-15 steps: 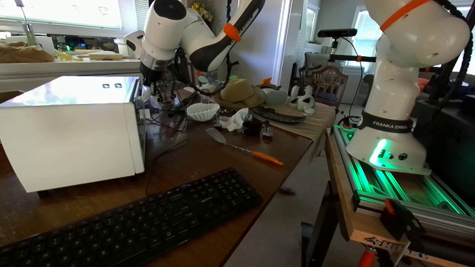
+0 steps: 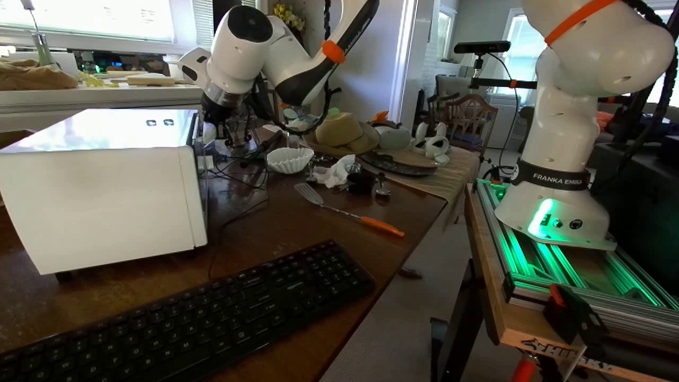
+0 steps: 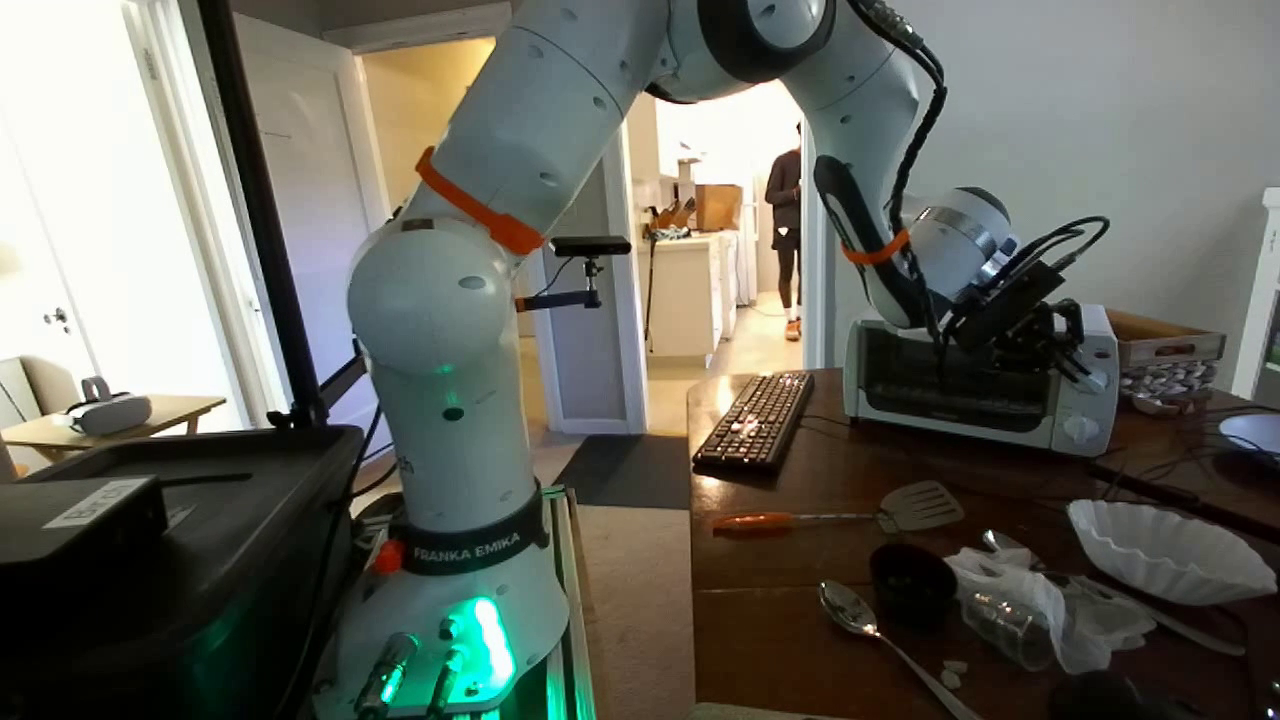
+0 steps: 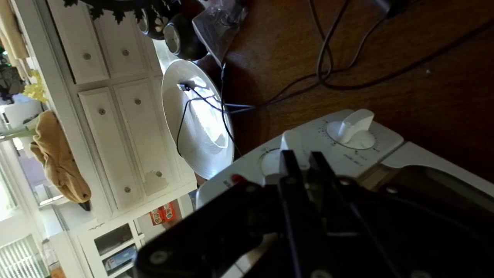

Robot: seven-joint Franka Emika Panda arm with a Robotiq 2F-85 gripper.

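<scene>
A white toaster oven (image 3: 978,402) stands on the dark wooden table, its control panel carrying white knobs. In the wrist view my gripper is shut on a white oven knob (image 4: 294,141), which shows between and just beyond the dark fingertips. Another knob (image 4: 355,127) sits apart from the fingers, nearer the panel's end. From the side, my gripper (image 3: 1058,350) reaches down in front of the oven's control panel. Exterior view 1 shows the oven (image 2: 108,197) from its side, with the fingertips hard to make out at its front.
Loose black cables (image 4: 324,78) run over the table near the panel, beside a white plate (image 4: 185,134). A keyboard (image 2: 210,312), a spatula (image 2: 347,213) and a fluted white bowl (image 3: 1170,552) lie around. Bare tabletop shows between oven and spatula.
The arm has sunk very slightly, and its wrist has shifted and tilted a little at the front of the oven. The tabletop items look unmoved.
</scene>
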